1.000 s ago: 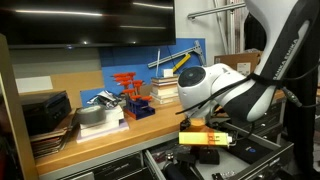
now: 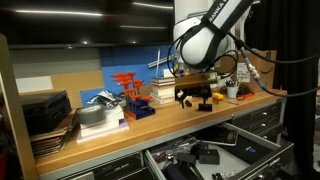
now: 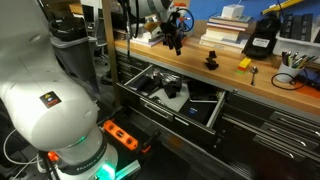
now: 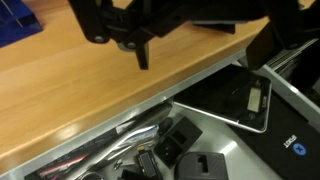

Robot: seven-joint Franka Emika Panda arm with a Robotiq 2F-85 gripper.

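My gripper stands open in the wrist view, its dark fingers (image 4: 140, 50) spread wide above the wooden counter with nothing gripped between them. Exterior view 1 has the gripper (image 2: 185, 99) over the counter, behind the open drawer (image 2: 158, 165). A small dark object (image 3: 211, 60) rests on the counter to the gripper's right in exterior view 2; the gripper (image 3: 177, 40) is apart from it. Several black items (image 2: 208, 154) lie in the drawer. From above, a flat device with a small display (image 4: 254, 100) and black box-like pieces (image 4: 203, 167) show there.
Red racks (image 2: 128, 82), a paper stack (image 2: 99, 116) and books (image 2: 163, 90) line the counter's back. A yellow block (image 3: 245, 63) and a pen cup (image 3: 287, 73) stand farther along. The pulled-out drawer juts below the counter edge. Bare wood shows in front of the racks.
The arm has risen and drawn back from low over the open drawer to above the counter. The yellow-orange patch seen at the gripper earlier no longer shows there.
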